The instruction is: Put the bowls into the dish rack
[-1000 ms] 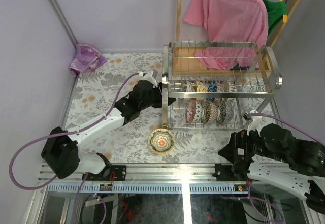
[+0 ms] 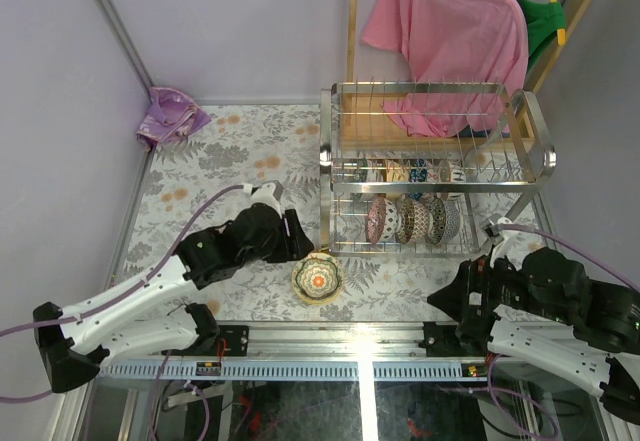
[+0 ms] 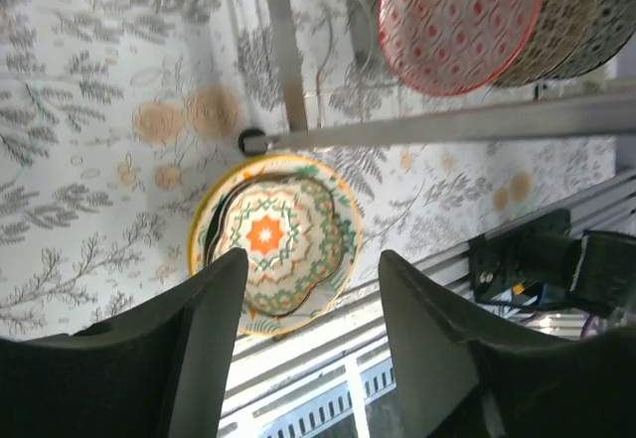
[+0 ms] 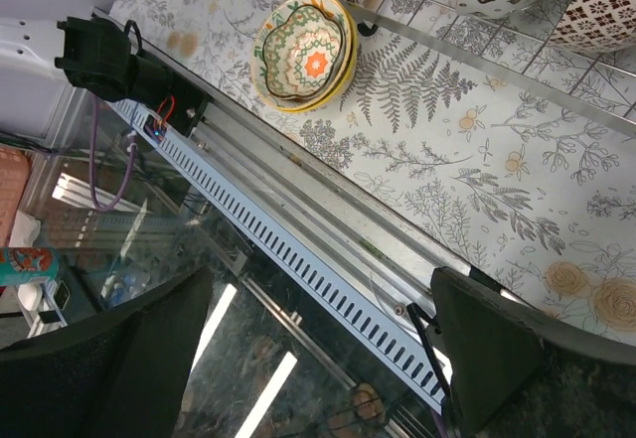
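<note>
A small stack of patterned bowls (image 2: 318, 277) (image 3: 266, 244) (image 4: 303, 53) sits on the floral mat just in front of the dish rack's left corner. My left gripper (image 2: 296, 236) hangs above and behind the stack, open, with nothing between its fingers. Several bowls (image 2: 410, 219) (image 3: 457, 26) stand on edge in the lower tier of the metal rack (image 2: 325, 161), with more behind them, partly hidden by the upper tier. My right gripper (image 2: 458, 291) stands open at the front right, apart from the rack and bowls.
A purple cloth (image 2: 170, 116) lies at the back left. Shirts (image 2: 445, 26) hang behind the rack. The mat is clear left of the rack, and a metal rail (image 2: 300, 331) runs along the front edge.
My left gripper has moved out from beside the rack, leftward and forward toward the stacked bowls. The right arm has barely moved.
</note>
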